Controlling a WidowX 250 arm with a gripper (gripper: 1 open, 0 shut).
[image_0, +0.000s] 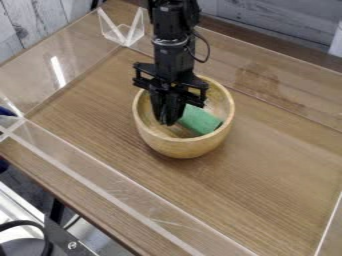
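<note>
A wooden bowl (185, 145) stands near the middle of the table. A green object (201, 119) lies tilted in its right part. The black gripper (164, 110) reaches down from the top into the bowl's left part, left of the green object. Whether anything is between its fingers is hidden or too dark to tell.
Bare table (241, 205) surrounds the bowl. A clear plastic item (123, 28) is at the back left. A black cable (27, 225) lies at the lower left, beyond the table's edge.
</note>
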